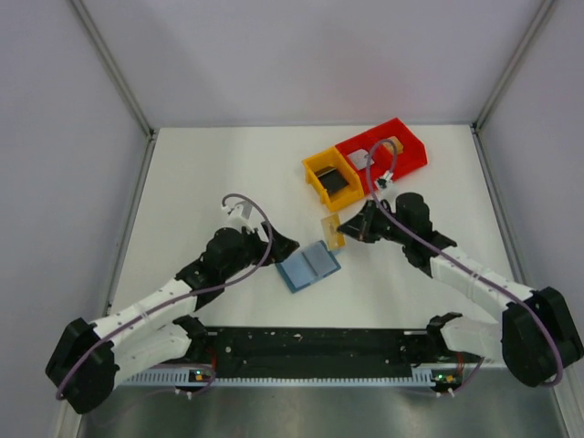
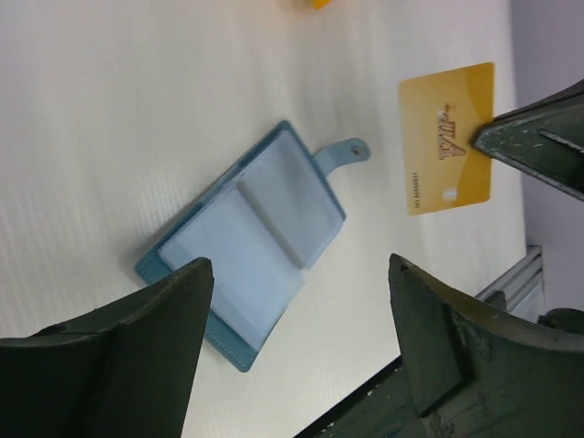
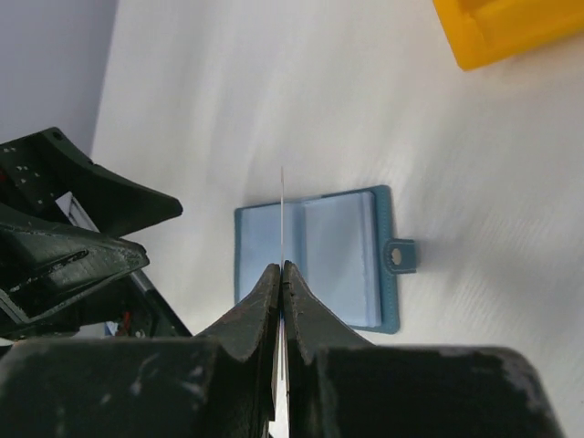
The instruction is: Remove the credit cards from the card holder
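Note:
A blue-grey card holder (image 1: pixel 308 266) with a small snap tab lies flat on the table, alone, its pale inner sleeves facing up in the left wrist view. My right gripper (image 1: pixel 350 229) is shut on the edge of a gold card (image 2: pixel 446 139), which hangs in the air beyond the holder's tab side. Seen edge-on from the right wrist, the card (image 3: pixel 282 219) is a thin line rising from the closed fingertips. Over the holder's left side, clear of it, my left gripper stands open with nothing between its fingers.
A yellow tray (image 1: pixel 315 167) with a dark card-like item (image 1: pixel 331 180) in it stands behind the holder. Adjoining it is a red tray (image 1: pixel 419 153) with two compartments, one holding a whitish item and the other a tan one. Table to the left is clear.

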